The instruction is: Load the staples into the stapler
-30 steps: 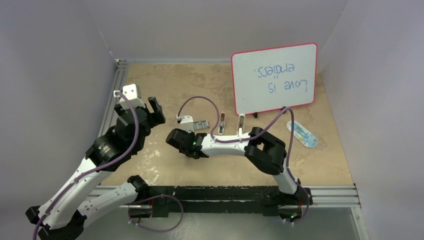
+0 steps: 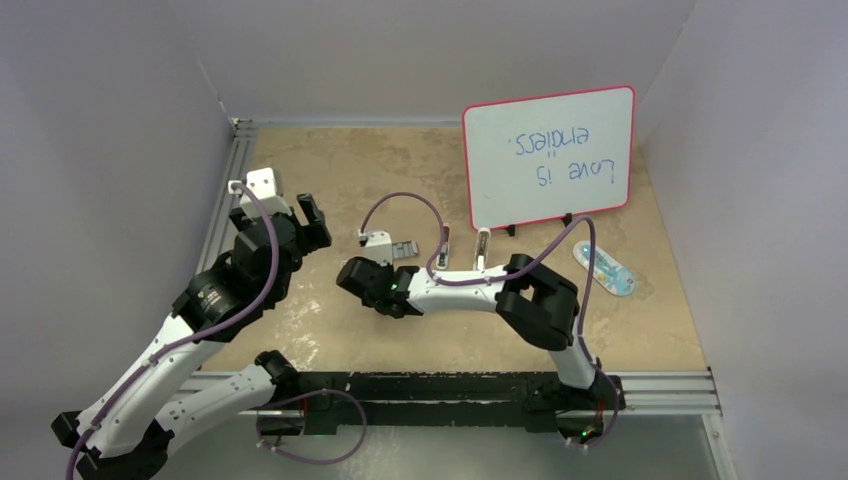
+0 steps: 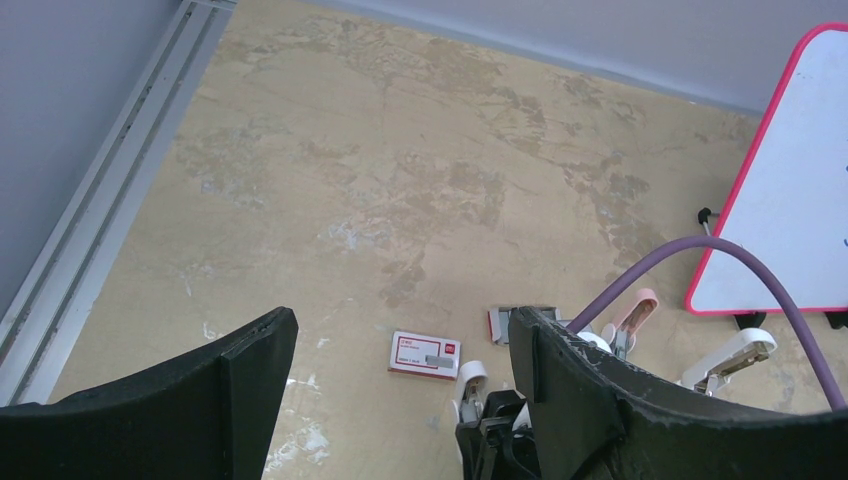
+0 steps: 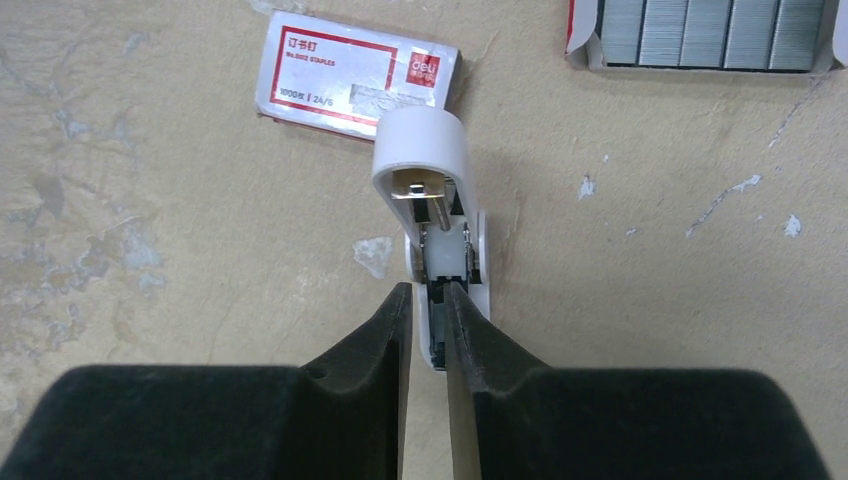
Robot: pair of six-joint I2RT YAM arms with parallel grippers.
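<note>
A white stapler (image 4: 425,150) stands with its top raised in the right wrist view, its dark channel facing up. My right gripper is over the channel's near end, its fingers close together. A narrow greyish staple strip (image 4: 437,320) shows in the slim gap between them; its lower end is hard to separate from the channel. An open box of staples (image 4: 700,35) lies at upper right, holding several grey strips. A closed staple box (image 4: 355,75) lies behind the stapler. My left gripper (image 2: 305,212) hangs at the left, open and empty, its fingers (image 3: 240,390) wide apart.
Two more staplers (image 2: 442,247) (image 3: 730,360) stand to the right of the open box. Farther right are a whiteboard (image 2: 550,150) and a blue-and-white item (image 2: 605,270). The table's back left is clear.
My right gripper has shifted slightly to the right in the top view. The left arm has stayed still.
</note>
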